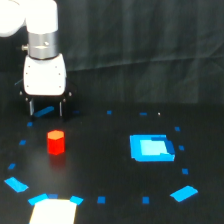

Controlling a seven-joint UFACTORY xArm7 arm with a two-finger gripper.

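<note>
My white gripper [47,103] hangs at the upper left with its dark fingers apart and nothing seen between them. Below it, slightly to the right, a small red block [56,142] rests on the black table [110,175], apart from the fingers. To the right lies a blue square outline [137,147] with a pale inner patch [154,147].
Blue tape marks are scattered over the table. A cream square [52,212] sits at the front left edge, cut off by the frame. The middle of the table is clear. A dark curtain [145,55] hangs behind.
</note>
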